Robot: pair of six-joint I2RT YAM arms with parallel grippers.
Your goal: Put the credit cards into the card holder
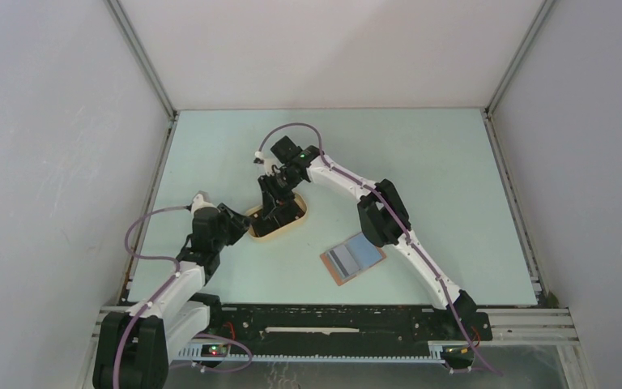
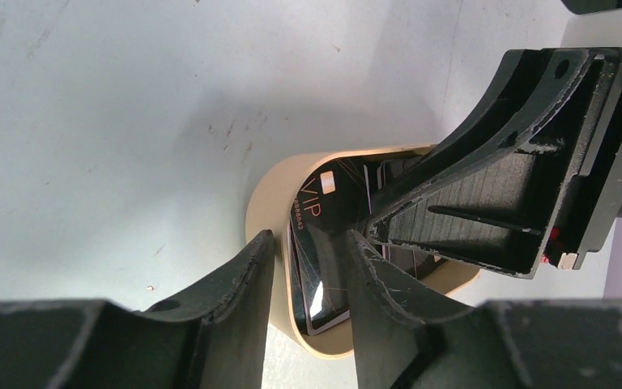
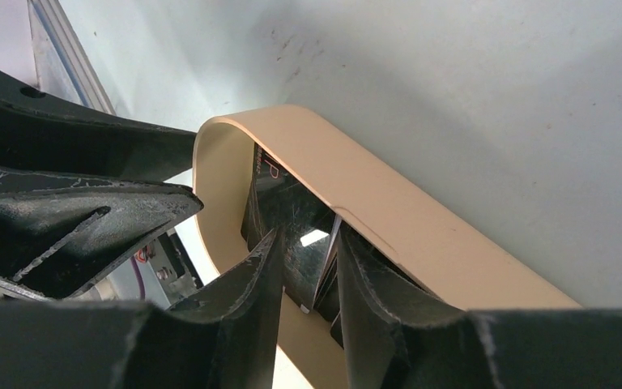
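Note:
Several dark cards (image 2: pixel 322 203) lie in a beige oval tray (image 1: pixel 295 231). My left gripper is at the tray's left end, its fingers apart. One finger is outside the tray wall, the other over the cards inside. Reaching down into the tray from the far side, my right gripper is part open. In the right wrist view the pale edge of a card (image 3: pixel 329 247) shows between its fingers; whether they touch it cannot be told. The card holder (image 1: pixel 352 259), brown with grey and blue sections, lies flat at the front right.
Both grippers are close together at the tray, the right one's dark fingers (image 2: pixel 453 194) showing large in the left wrist view. The right forearm (image 1: pixel 340 175) passes above the table behind the holder. Bare table (image 1: pixel 445 186) extends to the right.

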